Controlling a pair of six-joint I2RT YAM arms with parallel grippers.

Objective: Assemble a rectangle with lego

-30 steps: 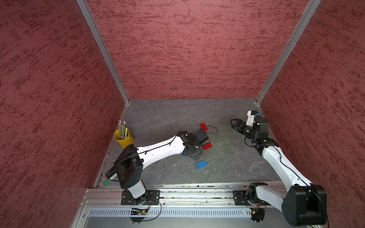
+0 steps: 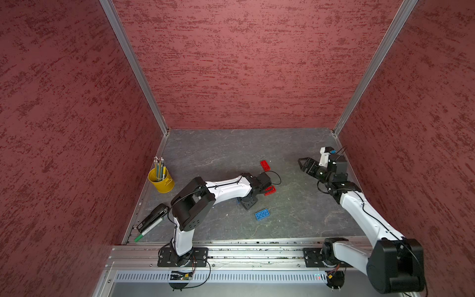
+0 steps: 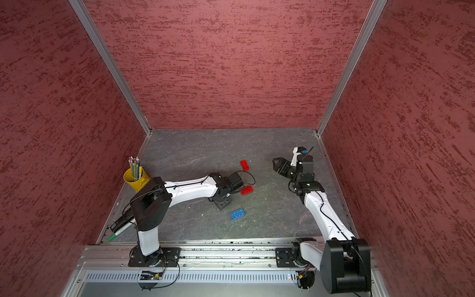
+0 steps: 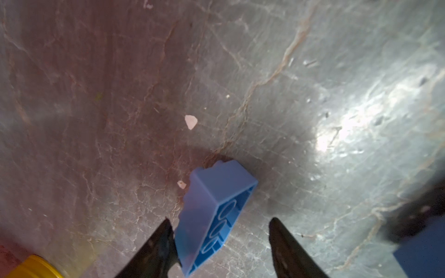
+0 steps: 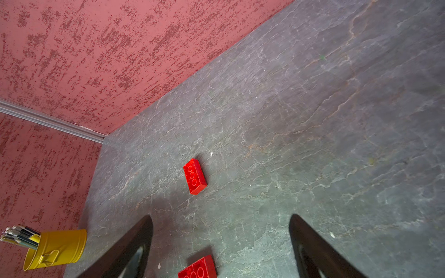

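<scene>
My left gripper is low over the table, part open, a blue brick [image 4: 204,203] tilted on its side at the left finger; whether the fingers touch it is unclear. Another blue brick [image 4: 421,250] shows at the wrist view's right edge, lying hollow underside up in front of the arm [image 2: 261,214]. Two red bricks lie apart on the table, a rear one [image 2: 264,165] and a nearer one [image 2: 270,190] beside the left wrist housing. My right gripper hangs part open at the right, nothing between its fingers.
A yellow cup [image 2: 160,182] of pens stands at the left, with a black and green object [image 2: 151,219] near the left front corner. The back of the table [image 2: 217,143] is clear. Walls enclose three sides.
The left arm shifted. The right gripper has moved very slightly down and left.
</scene>
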